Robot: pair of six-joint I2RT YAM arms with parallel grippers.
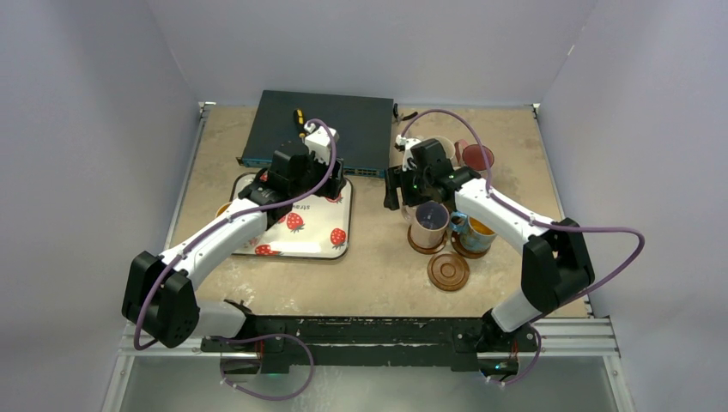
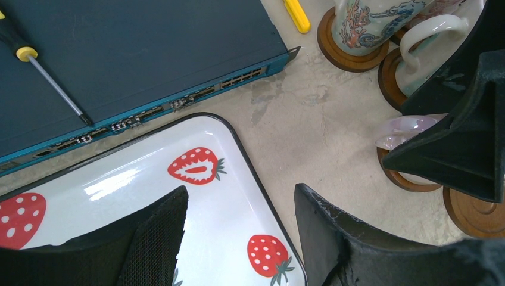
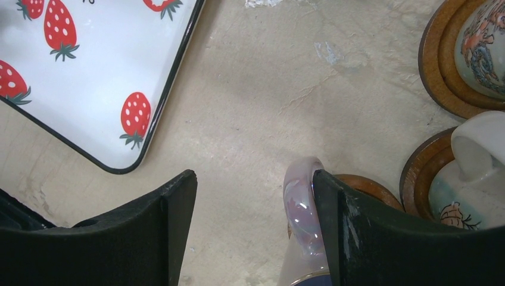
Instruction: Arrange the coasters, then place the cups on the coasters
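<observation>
A pearly cup (image 1: 428, 227) stands on a coaster (image 1: 412, 245) at the centre right; its handle (image 3: 301, 199) is beside the right finger of my right gripper. That gripper's fingers stand apart above the cup, with bare table showing between them. A separate empty wooden coaster (image 1: 448, 271) lies in front of the cup. My left gripper hangs open over the strawberry tray (image 2: 125, 179), with nothing between its fingers.
More cups on coasters, among them a blue one (image 1: 476, 237) and a red one (image 1: 477, 156), crowd the right. A dark flat device (image 1: 318, 112) with tools lies at the back. Bare table (image 1: 378, 283) is free front centre.
</observation>
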